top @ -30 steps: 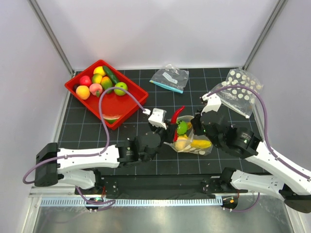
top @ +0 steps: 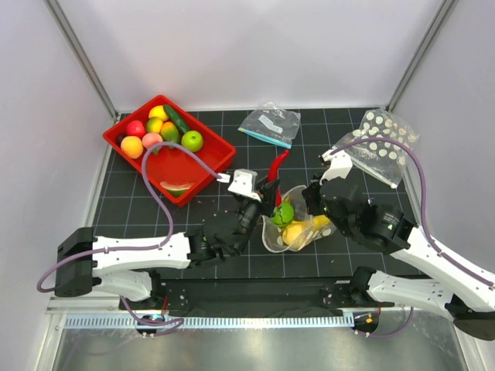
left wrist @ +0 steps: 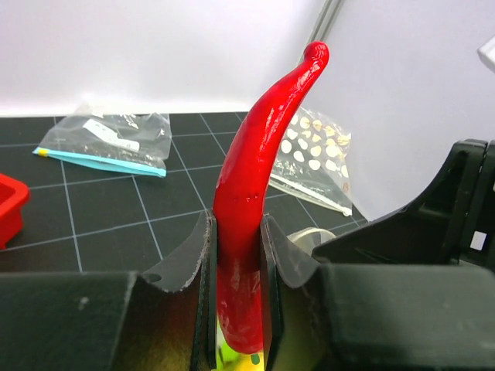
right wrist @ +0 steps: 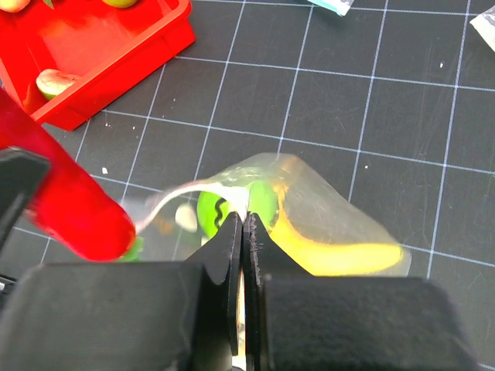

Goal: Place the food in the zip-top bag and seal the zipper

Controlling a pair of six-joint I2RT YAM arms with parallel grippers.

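Upright between the fingers of my left gripper is a long red chili pepper (left wrist: 255, 185), held near its lower half. Its lower end comes down beside the mouth of the clear zip bag (top: 272, 241). My right gripper is shut on the bag's rim and keeps the bag raised. Inside the bag show a green pepper-like piece (top: 283, 213) and yellow food, one piece a banana-like shape (right wrist: 332, 251). Whether the chili's tip is within the bag's opening I cannot tell.
A red bin (top: 209, 171) with several fruits and vegetables stands at the back left. Two flat bags, one with a blue zipper (top: 271, 124) and one with dots (top: 379, 143), lie at the back. Between bin and bags the dark tiled mat is free.
My left gripper and the chili shifted a little left and up. The bag's body swung and turned, its food shifting left. My right arm has stayed in place.
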